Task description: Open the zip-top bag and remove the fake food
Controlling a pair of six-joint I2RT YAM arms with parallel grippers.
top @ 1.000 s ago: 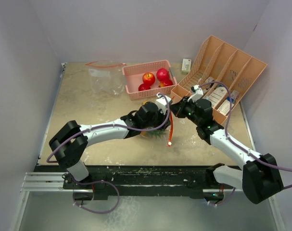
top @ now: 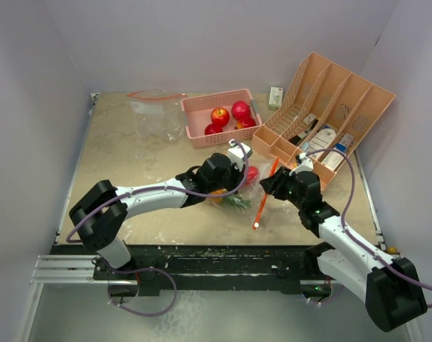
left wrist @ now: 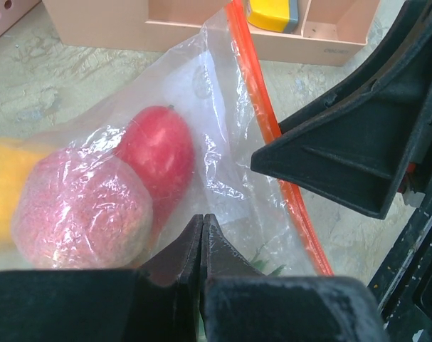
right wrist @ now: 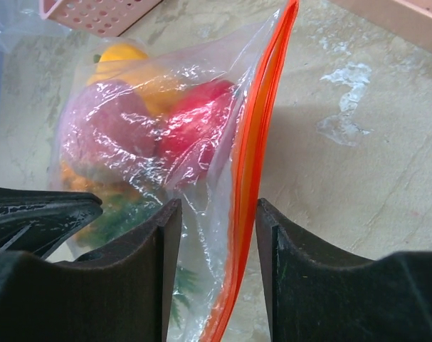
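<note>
The clear bag point(left wrist: 223, 164) of fake food lies on the table, with red fruit point(right wrist: 194, 125), a pinkish round item point(left wrist: 80, 203), yellow pieces point(right wrist: 134, 71) and green leaves inside. Its orange zip strip point(left wrist: 294, 210) runs along the right side. My left gripper is shut above the bag, nothing visible between its fingers. My right gripper stands part open at the zip edge, its fingers either side of the bag's edge; whether it touches is unclear.
A pink basket point(top: 201, 128) with red fruit stands behind, a peach-pink plastic divided organizer point(top: 287, 149) to the back right. An empty bag point(top: 155, 117) lies at back left; the table's left is clear.
My right gripper has moved toward the front of the table, along the zip strip. The bag's zip end has shifted a little right and forward. My left gripper has barely moved.
</note>
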